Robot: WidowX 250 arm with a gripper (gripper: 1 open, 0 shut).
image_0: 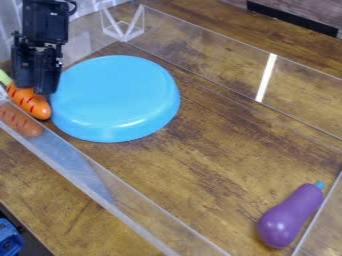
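Note:
At the upper left, the black gripper reaches down just over an orange carrot, at the left edge of a light blue disc that looks like an upturned plate or bowl. I cannot tell whether its fingers are open or shut, or whether they touch the carrot. A purple toy eggplant lies at the lower right.
Clear plastic walls border the wooden surface, one running diagonally along the lower left. The middle of the surface is free. A blue object sits at the bottom left corner.

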